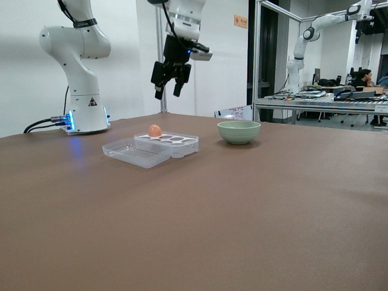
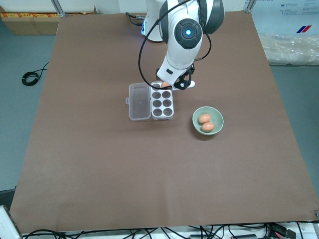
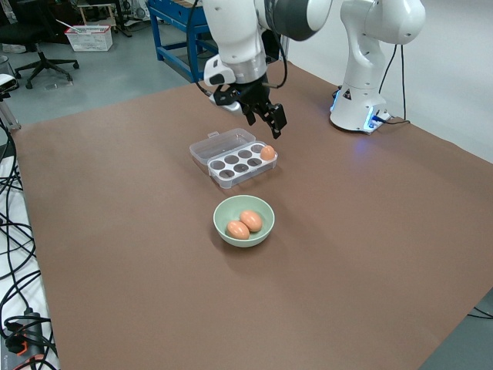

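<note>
A clear egg box (image 3: pixel 242 169) with a white tray of round holes lies open on the brown table, its lid (image 2: pixel 139 101) beside it. One brown egg (image 1: pixel 154 131) sits in an end hole, partly hidden in the left view. A pale green bowl (image 2: pixel 197 124) holds two eggs (image 3: pixel 250 220) (image 3: pixel 238 230). My black gripper (image 1: pixel 168 90) hangs above the egg box, tilted, its fingers apart with nothing seen between them.
The white arm base (image 1: pixel 88 121) stands at the back of the table (image 2: pixel 164 174). The front and sides of the table are clear. Cables (image 3: pixel 19 277) run outside the table's edge.
</note>
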